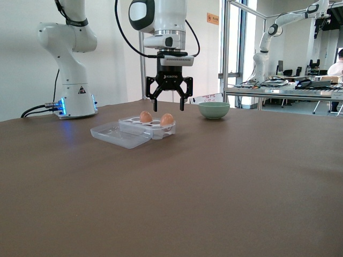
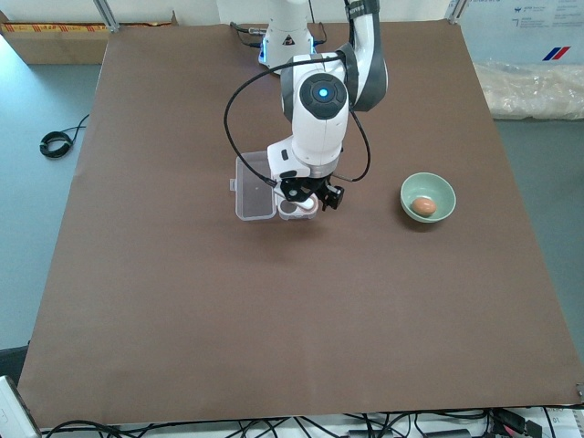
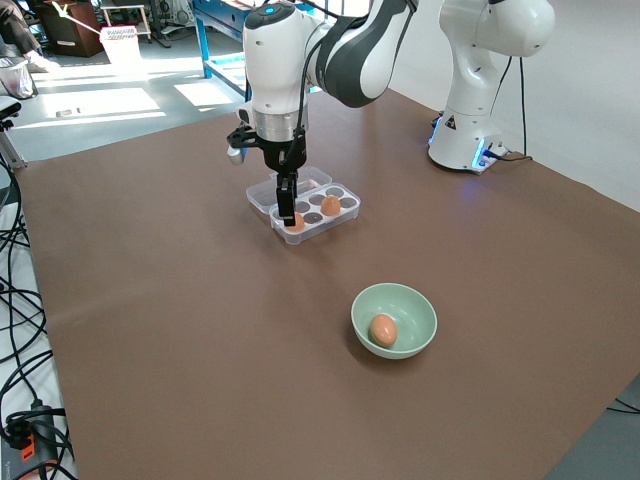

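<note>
My black gripper (image 1: 169, 104) hangs open above the egg carton (image 3: 340, 221), nothing between its fingers. The clear plastic carton has its lid (image 1: 115, 136) folded back and holds two brown eggs (image 1: 146, 116); in the camera left view my wrist hides much of it. A pale green bowl (image 3: 394, 339) holds one brown egg (image 3: 383, 330); in the camera left view it stands to the right of the carton.
The brown table (image 2: 301, 328) is clear around the carton and bowl. My arm's white base (image 1: 77, 104) stands at the back. Cables run outside the table's edges.
</note>
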